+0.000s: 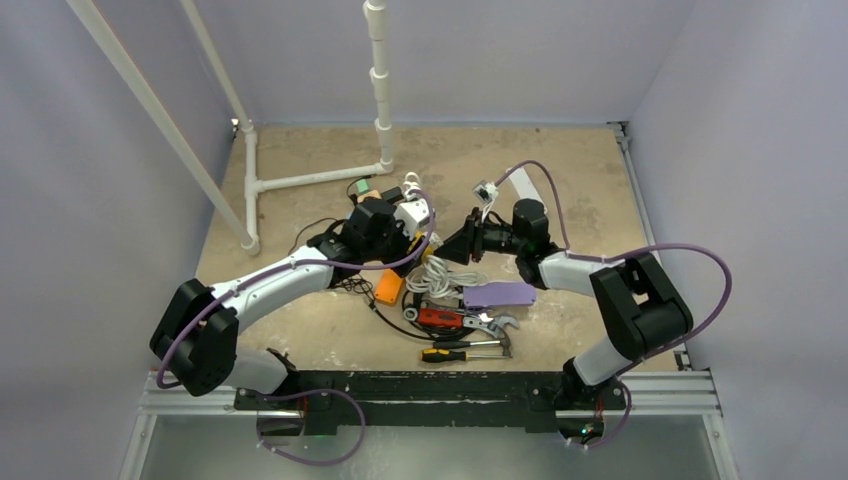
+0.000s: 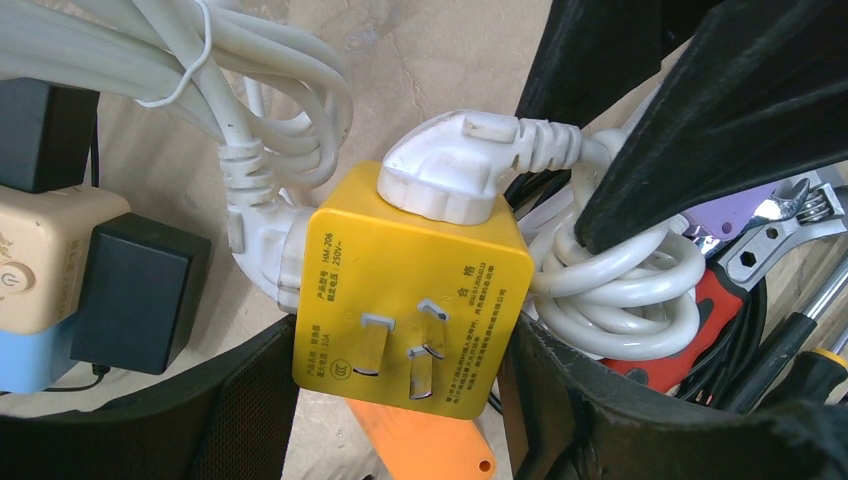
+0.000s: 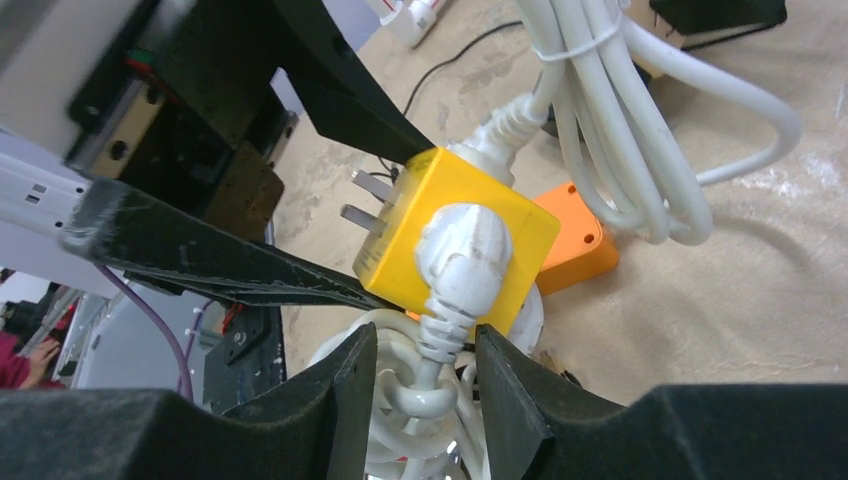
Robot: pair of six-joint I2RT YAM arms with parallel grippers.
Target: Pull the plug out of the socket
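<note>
In the left wrist view a yellow socket block (image 2: 415, 300), its metal prongs facing the camera, is clamped by my left gripper. A white plug (image 2: 440, 170) sits in the block's top face, and another white plug (image 2: 268, 250) in its side. From the upper right reaches my right gripper, one finger on each side of the first plug's cord neck. The right wrist view shows that plug (image 3: 465, 250) seated in the block (image 3: 525, 235), its ribbed neck between the right gripper's parted fingertips (image 3: 360, 365); the fingers look near the neck, contact unclear.
Coiled white cord (image 2: 640, 290) hangs below the plug. Several tools, including a red-handled wrench (image 1: 440, 318) and a hammer (image 1: 500, 343), lie in front. An orange box (image 1: 389, 287) and purple box (image 1: 500, 294) are close by. The right rear floor is clear except for a long white object.
</note>
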